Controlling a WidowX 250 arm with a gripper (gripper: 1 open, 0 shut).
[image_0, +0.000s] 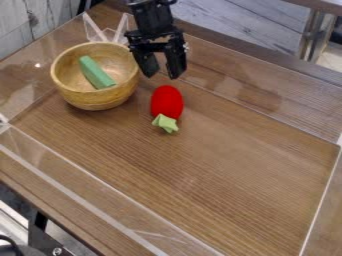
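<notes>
A black robot arm reaches down from the top edge, its gripper (158, 62) hanging open at the right rim of a wooden bowl (74, 95). Inside the bowl lies a long green object (95, 72). Just below the gripper, on the wooden table, lies a red rounded object (166, 100) with a pale green piece (166, 123) at its lower end, outside the bowl.
The wooden table (227, 170) is clear to the right and in front. A pale wall or panel borders the top left, and another pale edge shows at the top right.
</notes>
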